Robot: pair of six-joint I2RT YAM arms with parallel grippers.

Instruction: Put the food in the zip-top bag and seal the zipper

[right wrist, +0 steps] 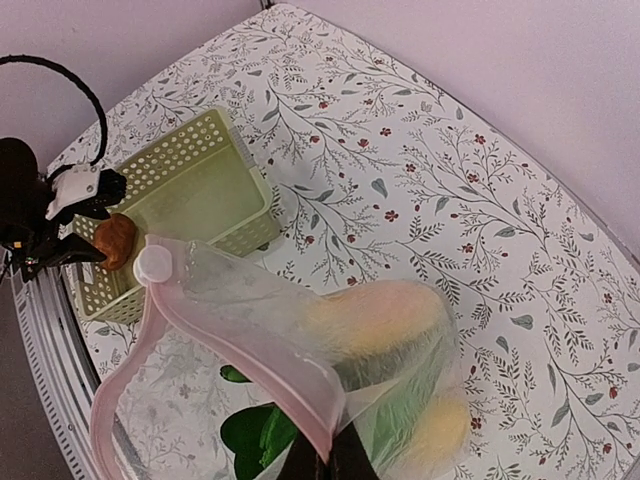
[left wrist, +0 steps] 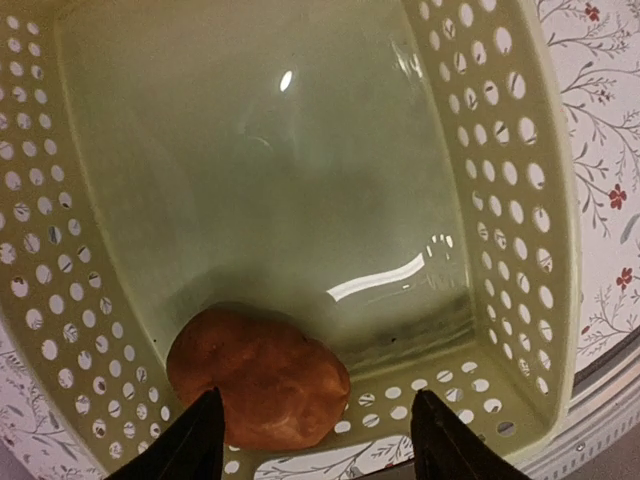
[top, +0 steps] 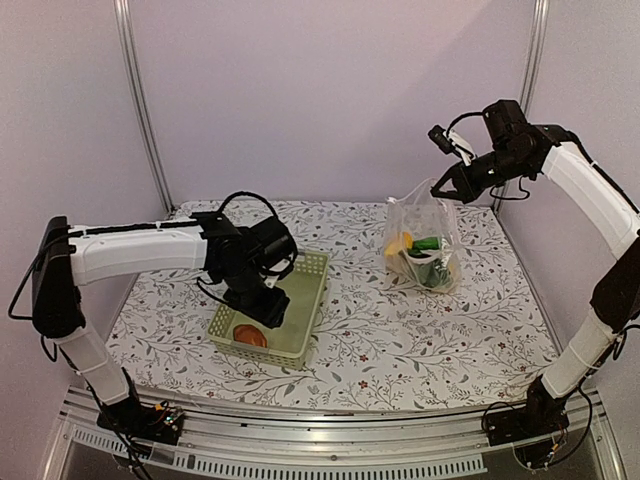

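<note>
One brown, potato-like food piece [left wrist: 258,378] lies in the near corner of the pale green basket [top: 318,300]. Above it my left gripper stands open, its fingers apart and nothing between them; the food is just beyond the fingertips, nearer the left one, in the left wrist view. A clear zip top bag [top: 432,218] with yellow and green food inside hangs on the right side of the table. My right gripper is shut on the bag's pinkish rim [right wrist: 245,372], whose mouth gapes toward the left. A white slider [right wrist: 153,264] sits at the rim's end.
The patterned table [top: 365,350] is clear between basket and bag. A metal rail [top: 330,430] runs along the front edge. Walls close in the back and both sides.
</note>
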